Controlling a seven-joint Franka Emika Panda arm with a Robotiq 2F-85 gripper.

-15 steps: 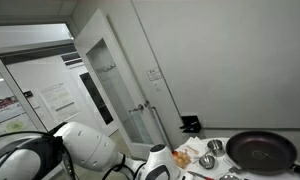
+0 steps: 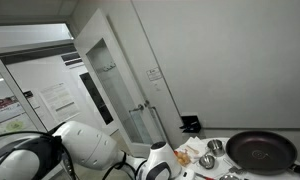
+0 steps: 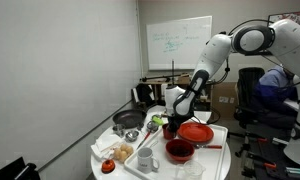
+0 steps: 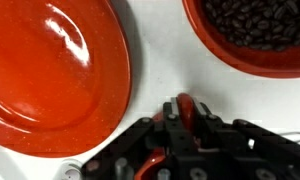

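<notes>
My gripper is shut on a red piece, the upper part of a red object point(image 4: 150, 163) that shows below the fingers in the wrist view. Most of that object is hidden by the gripper, so its full shape cannot be told. An orange-red plate point(image 4: 60, 75) lies to the left of the fingers. To the upper right is a red bowl point(image 4: 212, 38) holding dark coffee beans point(image 4: 260, 20). In exterior view 2 the gripper point(image 3: 174, 124) is low over the table, beside the red plate point(image 3: 197, 132) and behind the red bowl point(image 3: 179, 151).
A dark pan point(image 3: 126, 118) stands at the back left of the white table. Closer are a white mug point(image 3: 145, 158), brown eggs point(image 3: 123, 152) and a clear container point(image 3: 190, 172). Small metal bowls point(image 2: 216, 147) sit near the pan point(image 2: 261, 151) in exterior view 1.
In exterior view 1 the end of the arm has shifted very slightly. The pan and metal bowls keep their places.
</notes>
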